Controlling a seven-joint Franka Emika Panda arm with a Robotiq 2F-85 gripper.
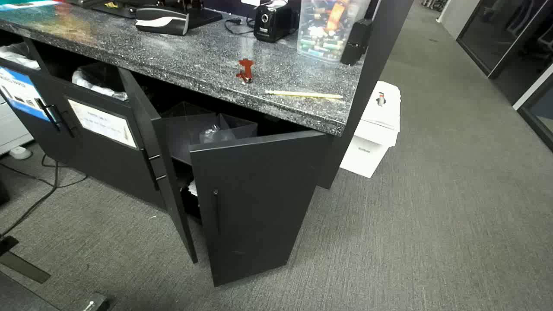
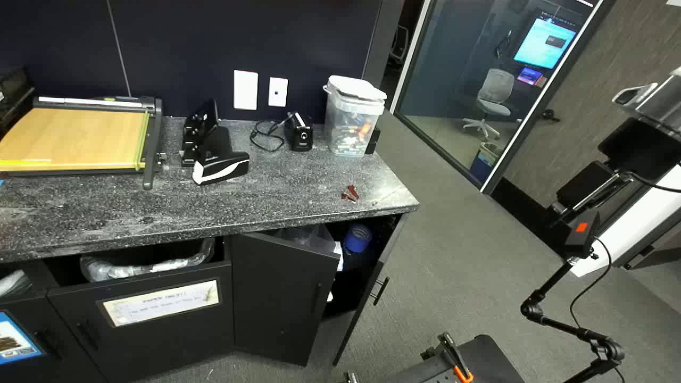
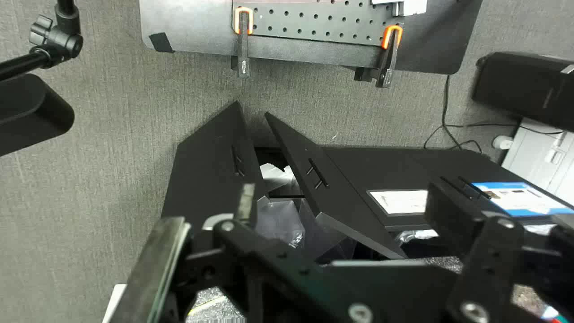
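Along the bottom of the wrist view my gripper stands open, its fingers wide apart and nothing between them. Beyond it, two black cabinet doors hang partly open: the end door and its neighbour. Behind them, clear plastic bins show on a shelf, and a blue round object sits inside. On the speckled counter above lie a dark red staple remover and a yellow pencil. Only the second exterior view shows the gripper, at its right side.
At the counter's end stands a clear tub of batteries, near a black pencil sharpener and a stapler. A paper cutter is further left. On the floor is a white bin. Carpet right of the cabinet is clear.
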